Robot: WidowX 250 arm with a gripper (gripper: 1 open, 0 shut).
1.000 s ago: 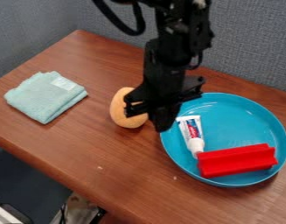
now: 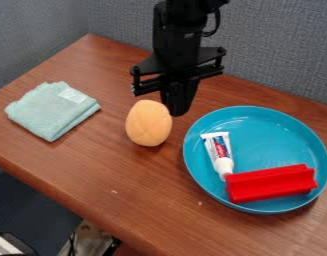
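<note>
My black gripper (image 2: 178,97) hangs at the top centre, its fingers shut with nothing visible between them, above and just right of an orange oval object (image 2: 148,123) on the wooden table (image 2: 126,200). A blue plate (image 2: 275,140) at the right holds a white toothpaste tube (image 2: 218,150) and a red object (image 2: 270,182), which lie close together.
A folded pale-green cloth (image 2: 52,108) lies at the left of the table. Bare wood surrounds the orange object toward the front and back left. A grey partition (image 2: 279,50) stands behind, and the table's edge runs along the lower left.
The arm has risen and moved back and slightly left from beside the plate, uncovering the orange object. The objects on the table appear in the same places.
</note>
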